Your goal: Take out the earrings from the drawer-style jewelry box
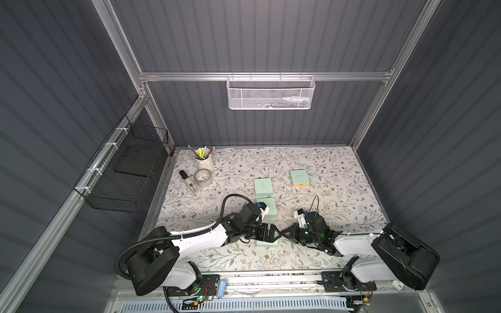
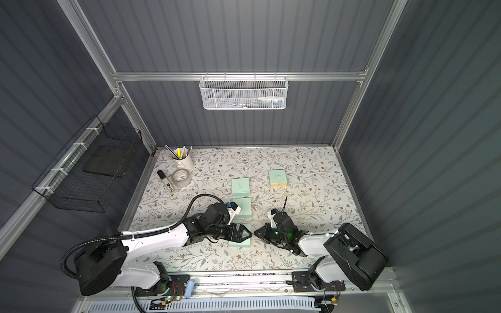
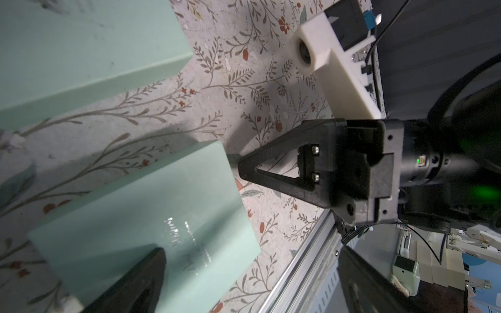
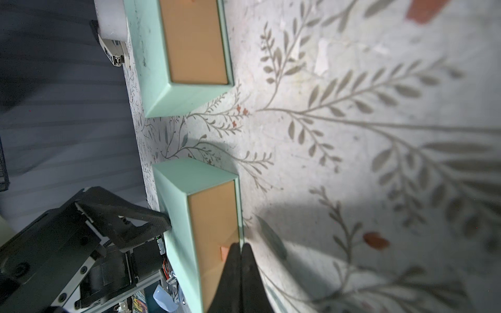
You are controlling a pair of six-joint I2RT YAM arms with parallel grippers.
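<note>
The mint jewelry box [image 3: 156, 208] lies flat at the front of the table. In the right wrist view its tan drawer front [image 4: 211, 214] sits flush in the sleeve, with a small orange pull tab [image 4: 225, 253] on it. My right gripper is shut, nothing between its fingers; the tab shows just left of the fingertips. My left gripper stands open above the box, one finger over its top; in the right wrist view this gripper reaches the box's top edge. No earrings are visible; the drawer's inside is hidden.
Two more mint boxes [image 1: 263, 186] stand in line behind, and another box [image 1: 299, 178] sits farther right. Tape [image 1: 203, 177], a marker [image 1: 188, 183] and a pen cup [image 1: 205, 161] occupy the back left. Table room right of the boxes is clear.
</note>
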